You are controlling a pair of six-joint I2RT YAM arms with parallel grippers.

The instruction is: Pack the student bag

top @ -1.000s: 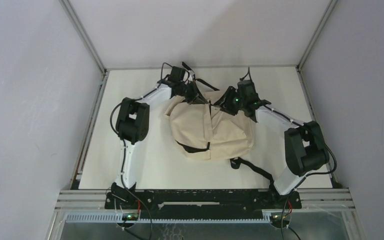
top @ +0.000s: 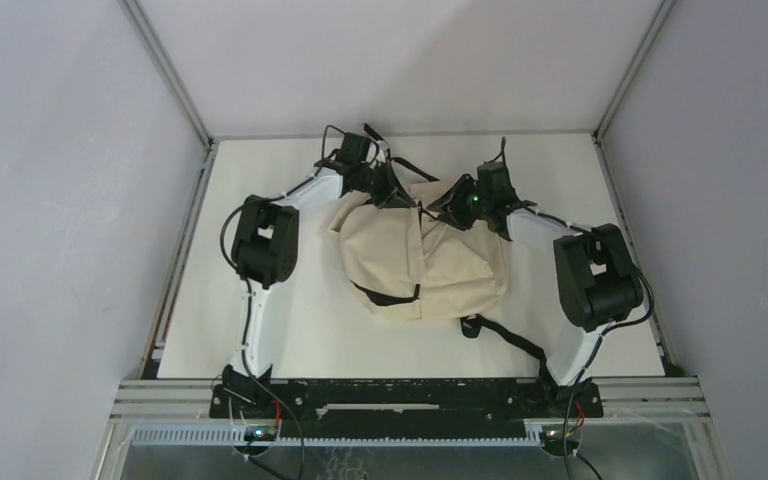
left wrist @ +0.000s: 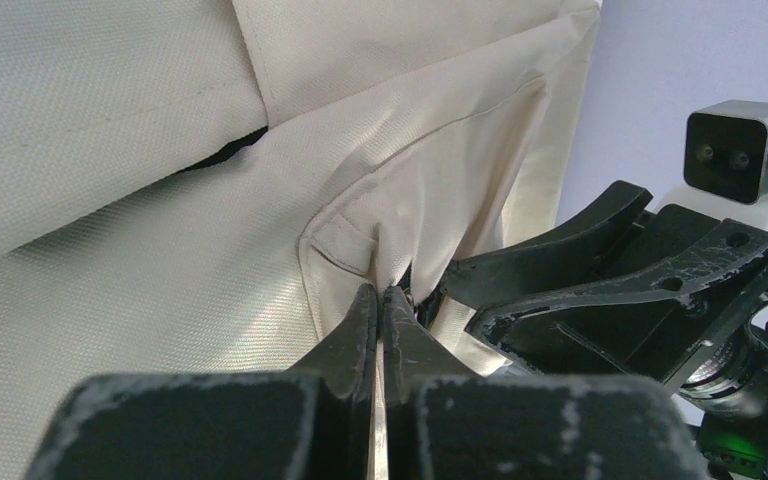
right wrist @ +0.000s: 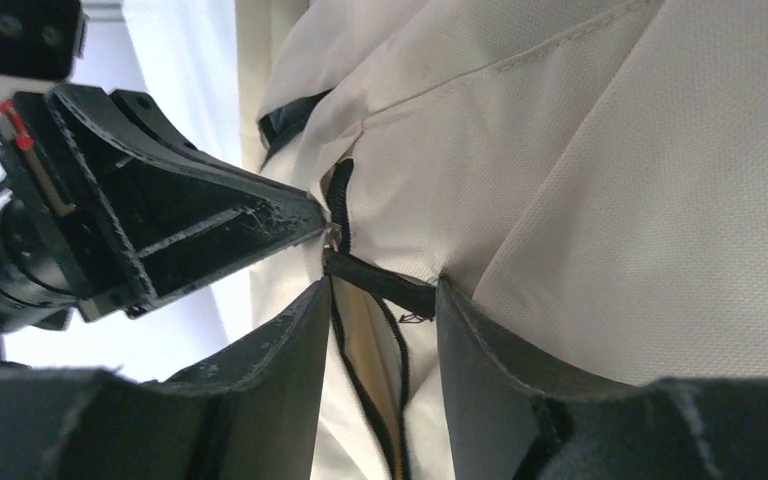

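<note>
The beige bag (top: 380, 250) lies flat on the table, its upper zipper between my two grippers. At the zipper's end, my left gripper is shut on a thin fold of bag fabric (left wrist: 390, 240). From the right comes my right gripper, its fingers apart. A black zipper pull strap (right wrist: 380, 284) spans the gap between its fingers, one end close to the right-hand finger (right wrist: 450, 310). Left of the strap, in the right wrist view, the left gripper's tip touches the fabric beside the black zipper tape (right wrist: 340, 195). The bag's contents are hidden.
Black straps stick out at the bag's top (top: 415, 168) and lower right (top: 510, 336). A dark slit (top: 385, 297) shows low on the bag's front. White table (top: 230, 340) is bare on both sides. The two grippers are very close together.
The right forearm has swung inward to the left and its wrist has turned slightly, while its fingertips stay near the zipper end. The left arm and the bag look unmoved.
</note>
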